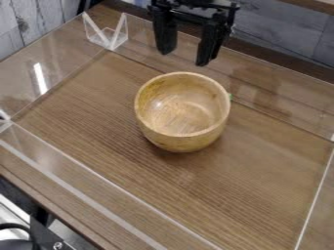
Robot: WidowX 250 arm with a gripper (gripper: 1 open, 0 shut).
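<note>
A pale wooden bowl [182, 108] sits upright and empty near the middle of the wooden table [196, 195]. Behind it, at the top centre, the black gripper [185, 49] hangs above the far part of the table, with two dark parts pointing down. It is open, with nothing between its fingers.
Clear brackets appear at the back left and left edge. A dark cable lies at the bottom left corner. The table is bare to the right of the bowl and in front of it.
</note>
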